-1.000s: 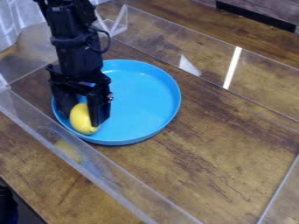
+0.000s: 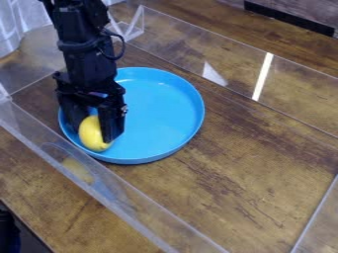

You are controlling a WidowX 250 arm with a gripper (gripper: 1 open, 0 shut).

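Observation:
My black gripper (image 2: 91, 114) reaches down from the top left over a round blue plate (image 2: 169, 119). A yellow object (image 2: 93, 136) lies on the left part of the plate, directly under the gripper's tip, with dark finger parts around its upper part. I cannot tell whether the fingers are shut on it.
The wooden table (image 2: 251, 168) is clear to the right of the plate. Clear plastic walls run diagonally along the lower left and at the top left and far right edges. A dark edge lies at the top right.

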